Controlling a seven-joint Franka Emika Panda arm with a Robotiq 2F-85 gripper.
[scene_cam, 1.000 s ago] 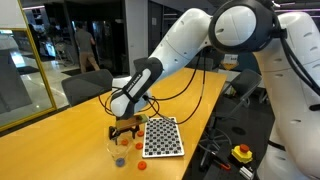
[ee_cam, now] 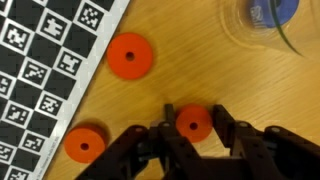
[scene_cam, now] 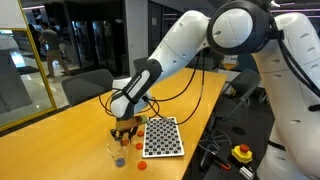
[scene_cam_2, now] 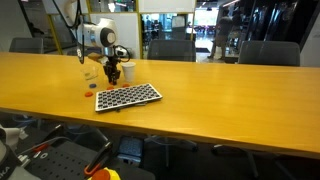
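An orange disc lies on the table between the fingertips of my gripper in the wrist view. The fingers stand part open, one finger on each side of the disc; whether either finger touches it is hard to tell. Two more orange discs rest close by, one ahead and another to the left. A clear cup stands at upper right with a blue disc seen there. From exterior view 1, the gripper is down near the table, beside the cup.
A black-and-white patterned board lies right of the gripper in exterior view 1. One orange disc sits near the table's front. Behind stands a white cup. The table's right side is bare.
In exterior view 1 the gripper has come slightly lower towards the table. The board, cup and loose discs look unmoved.
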